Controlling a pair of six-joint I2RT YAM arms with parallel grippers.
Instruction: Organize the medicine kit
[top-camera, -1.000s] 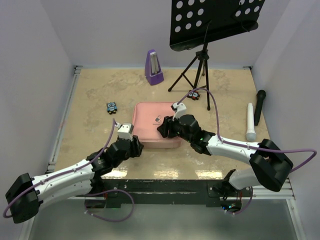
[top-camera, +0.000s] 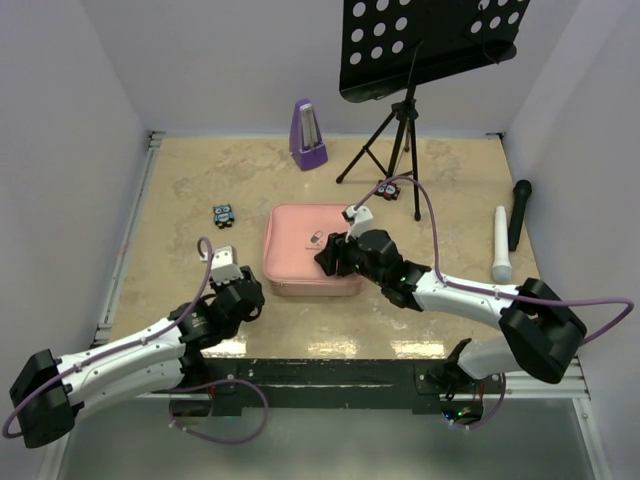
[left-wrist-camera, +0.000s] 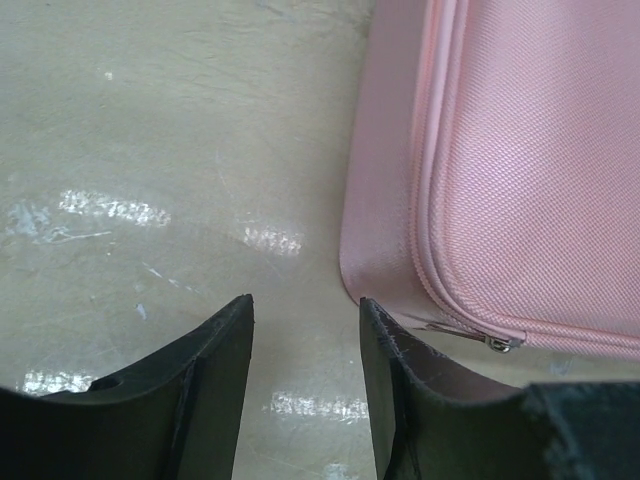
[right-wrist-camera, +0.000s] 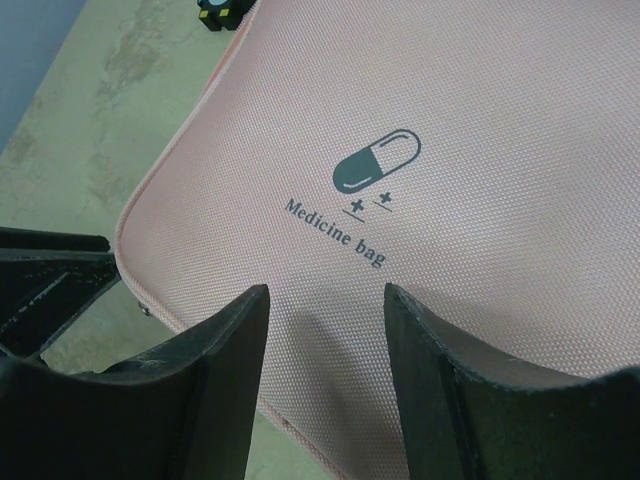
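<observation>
The pink medicine bag (top-camera: 295, 240) lies closed at the table's middle; its lid shows a capsule print and "Medicine bag" in the right wrist view (right-wrist-camera: 470, 200). My left gripper is open just left of the bag's front-left corner, where a zipper pull (left-wrist-camera: 500, 344) shows, with nothing between its fingers. My right gripper stands open over the right part of the lid, with nothing seen between its fingertips.
A small dark cartoon object (top-camera: 223, 215) lies left of the bag. A purple metronome (top-camera: 307, 137), a music stand (top-camera: 408, 110), a white cylinder (top-camera: 501, 243) and a black microphone (top-camera: 518, 215) stand or lie around it. Left table area is mostly clear.
My left gripper has moved left, away from the bag's front-left corner. The right arm and the bag look unmoved.
</observation>
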